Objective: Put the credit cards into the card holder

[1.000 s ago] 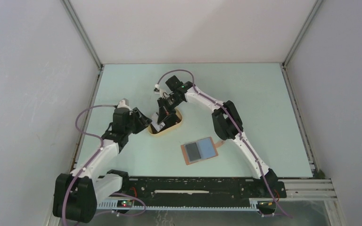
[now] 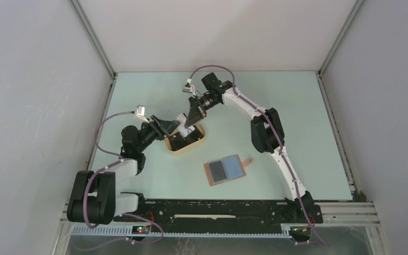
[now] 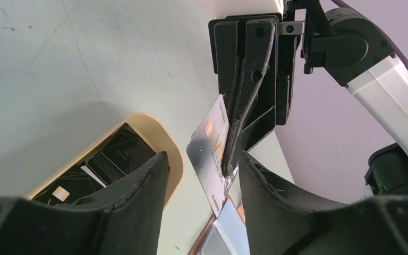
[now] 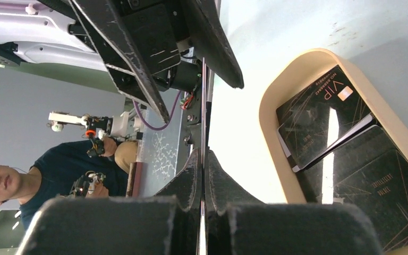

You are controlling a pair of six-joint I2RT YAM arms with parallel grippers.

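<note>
A pale silver card hangs in the air, with my right gripper shut on its edge; the right wrist view shows it edge-on as a thin line. My left gripper is part open, its two fingers on either side of the card in the left wrist view; whether they touch it is unclear. Below sits a cream tray [image 2: 178, 151] with several black cards [image 4: 319, 114] lying in it. The card holder [image 2: 224, 170], brown with dark grey and blue panels, lies unfolded nearer the table's front.
The right half of the table [image 2: 303, 133] is bare. Both grippers hover close together over the tray, so there is little room between them. A person [image 4: 79, 170] sits in the background of the right wrist view.
The right gripper rose away from the tray with the card, moving right and back. My left gripper came in from the left towards the card and now has its fingers close to it.
</note>
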